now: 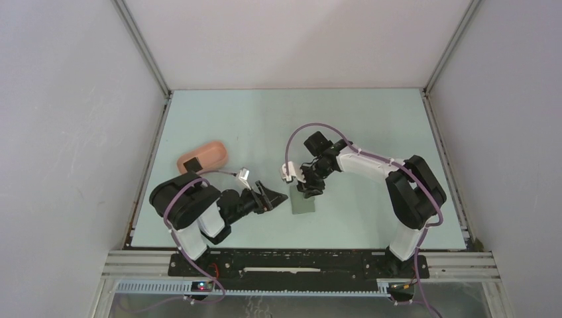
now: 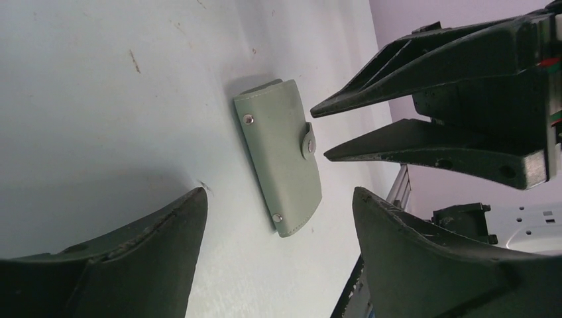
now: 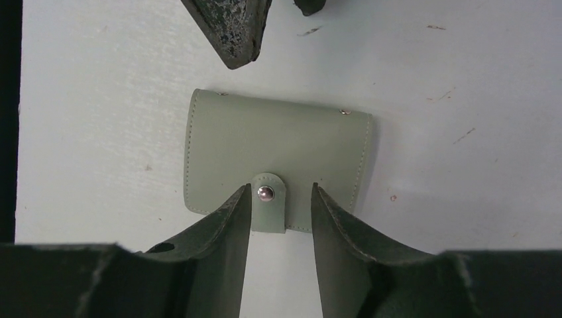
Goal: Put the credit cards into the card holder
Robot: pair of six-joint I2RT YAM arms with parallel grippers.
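Note:
The card holder (image 1: pixel 303 204) is a closed grey-green leather fold with a snap tab, lying flat on the table. In the right wrist view, the holder (image 3: pixel 311 142) fills the middle, and the parted fingers of my right gripper sit over its tab edge with nothing gripped. The left wrist view shows the holder (image 2: pixel 278 152) between and beyond the spread fingers of my left gripper, which is apart from it. From above, my left gripper (image 1: pixel 281 197) stands just left of the holder. No card can be made out for certain.
An orange tray (image 1: pixel 215 155) lies at the left with a dark flat rectangle (image 1: pixel 192 165) at its edge; what that is I cannot tell. Both gripper tips are close together around the holder. The table's back and right side are clear.

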